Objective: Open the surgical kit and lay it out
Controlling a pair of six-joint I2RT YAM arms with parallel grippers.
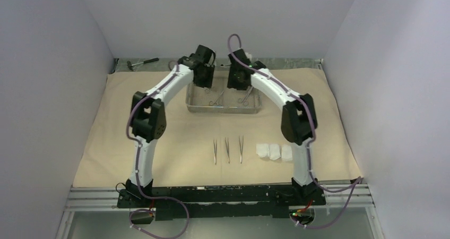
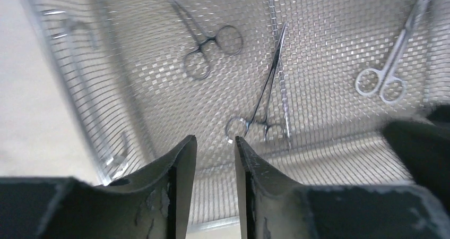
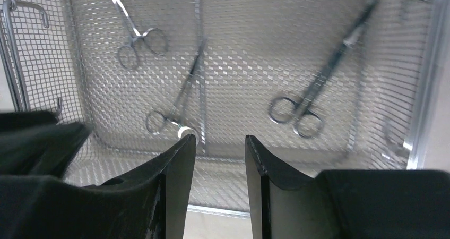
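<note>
The metal mesh tray (image 1: 223,109) sits at the back middle of the cloth. In it lie clamps and scissors: a hemostat (image 2: 270,69) beside a divider rod, another clamp (image 2: 201,48), and one pair of scissors (image 2: 398,58). My left gripper and right gripper hover over the tray, both part open with nothing visible between the fingers. Three tweezers (image 1: 227,150) lie in a row on the front cloth, with three white gauze pads (image 1: 274,151) to their right.
A hammer-like tool (image 1: 142,62) lies on the back strip at left. The beige cloth (image 1: 111,133) is clear left and right of the tray. The two grippers are close together above the tray.
</note>
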